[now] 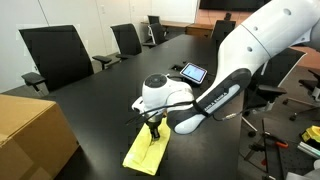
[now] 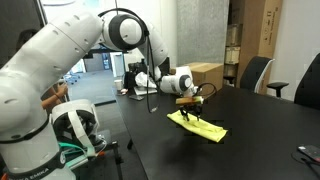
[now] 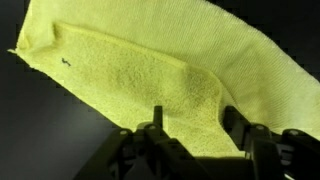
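Observation:
A yellow cloth (image 1: 146,154) lies on the dark table, with creases and a folded edge across it. In the wrist view the cloth (image 3: 120,85) fills most of the picture, and a raised fold runs down toward my fingers. My gripper is over the cloth, its two fingertips apart, with yellow fabric showing between and beyond them. From the side, the gripper (image 2: 190,106) points down and its tips reach the cloth (image 2: 207,129) or nearly so. Whether the fabric is pinched cannot be made out.
A cardboard box (image 1: 36,142) stands at the table's left. A tablet (image 1: 193,73) lies toward the far side. Black chairs (image 1: 58,55) line the table. The dark tabletop (image 2: 255,125) around the cloth is mostly bare.

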